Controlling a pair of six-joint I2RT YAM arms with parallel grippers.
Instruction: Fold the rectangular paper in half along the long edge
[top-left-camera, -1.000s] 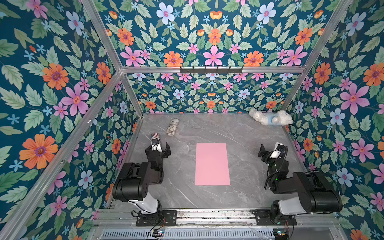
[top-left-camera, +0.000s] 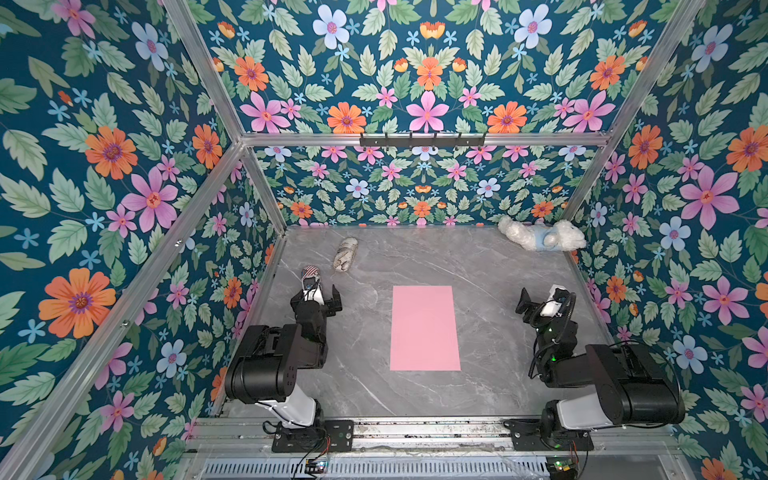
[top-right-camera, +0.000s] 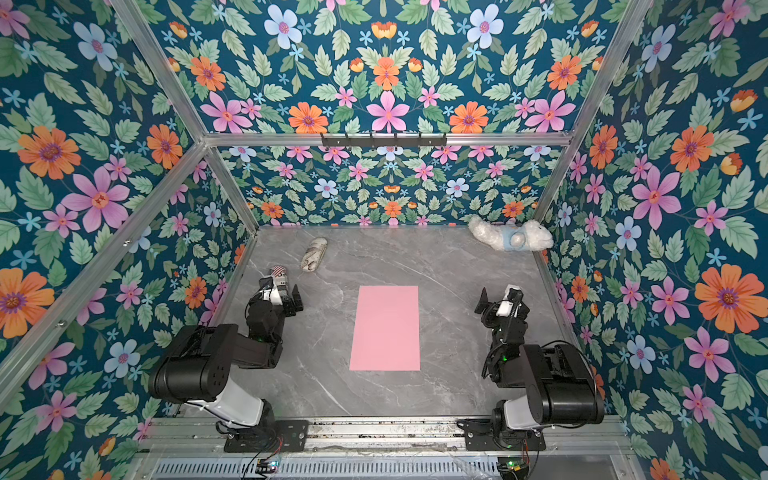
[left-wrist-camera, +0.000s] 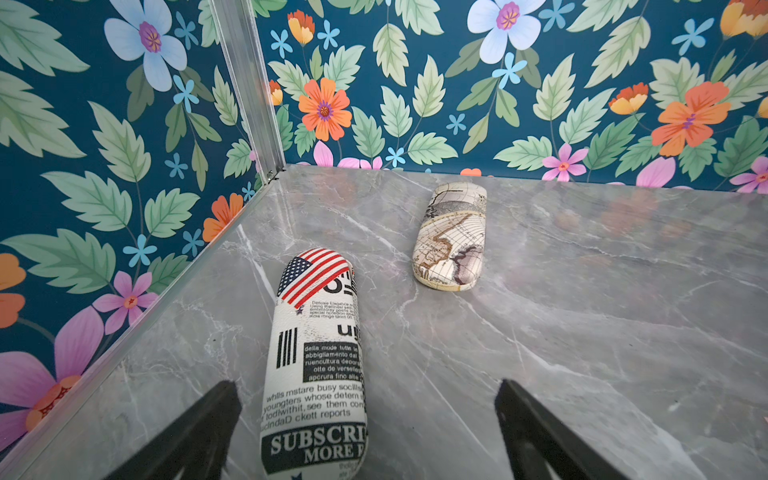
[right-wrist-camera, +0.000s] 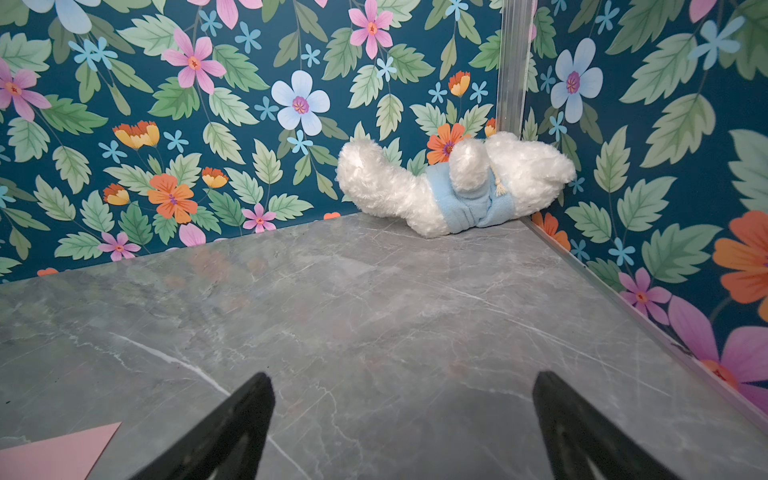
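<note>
A pink rectangular sheet of paper (top-left-camera: 425, 328) lies flat and unfolded in the middle of the table, its long sides running front to back. One corner of the pink paper (right-wrist-camera: 60, 454) shows at the lower left of the right wrist view. To its left, clear of the sheet, my left gripper is open, its fingers spread wide and blurred. My right gripper stands open on the paper's other side, with only bare table between its fingers. Neither gripper touches the paper.
A newsprint-patterned case (left-wrist-camera: 316, 368) lies just ahead of the left gripper. Farther back is a map-patterned case (left-wrist-camera: 452, 236). A white plush toy with a blue band (right-wrist-camera: 464, 188) rests in the back right corner. Grey marble table (top-left-camera: 488, 320) around the paper is clear.
</note>
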